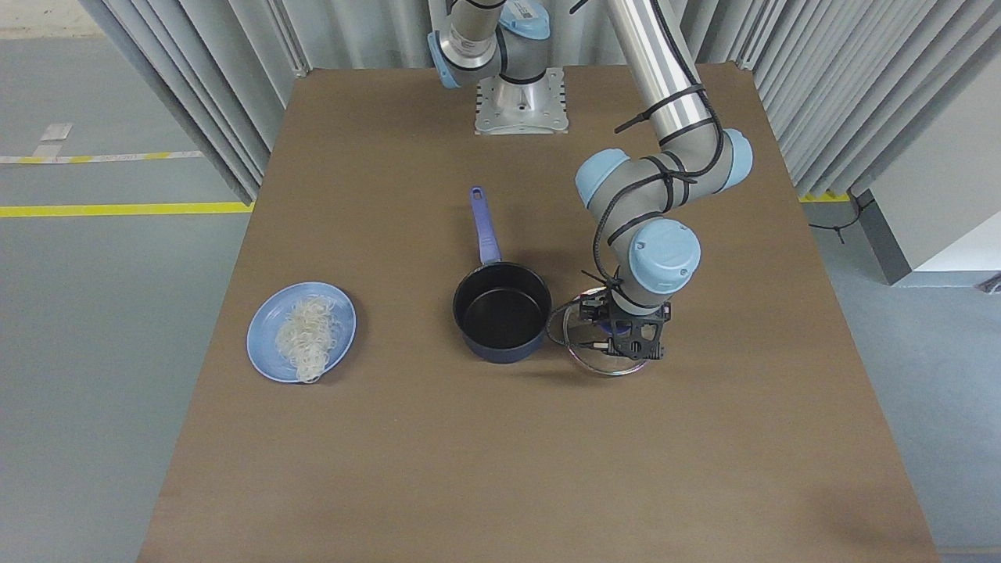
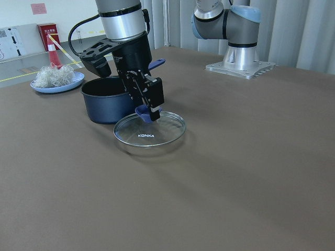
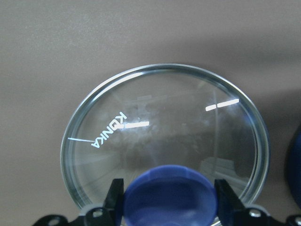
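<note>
My gripper is shut on the blue knob (image 3: 170,193) of a glass pot lid (image 2: 149,135) marked KONKA. The lid is low at the table, just right of the dark blue saucepan (image 1: 502,328) in the front view and partly hidden under the gripper. Whether it rests fully on the table I cannot tell. The saucepan is uncovered, with its blue handle (image 1: 484,227) pointing toward the back. A light blue plate (image 1: 270,352) with white noodle-like strands (image 1: 310,333) lies to the left.
The brown table (image 1: 525,460) is otherwise clear in front and to the right. The robot's mounting base (image 1: 521,117) stands at the back edge.
</note>
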